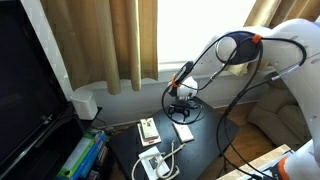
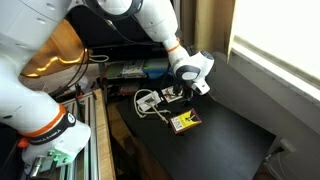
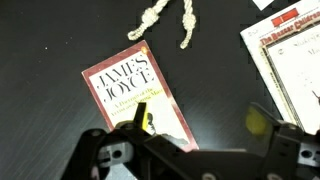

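My gripper is open, its dark fingers with yellowish pads reaching in from the bottom of the wrist view. Nothing is between them. Ahead of the left finger lies a red-bordered James Joyce book (image 3: pixel 138 92), flat on the dark table, its lower part close to that finger in the picture. A second book (image 3: pixel 292 62), with a pale cover and red title band, lies at the right edge. From outside, the gripper (image 1: pixel 181 107) hovers over the table near the James Joyce book (image 1: pixel 183 132); the exact gap in height cannot be judged.
A pale rope (image 1: pixel 166 160) lies loosely on the table beside a white item (image 1: pixel 155 164). Colourful stacked boxes or books (image 1: pixel 82 155) stand at the left. Bare table (image 2: pixel 235 140) spreads out on the far side of the James Joyce book from the rope.
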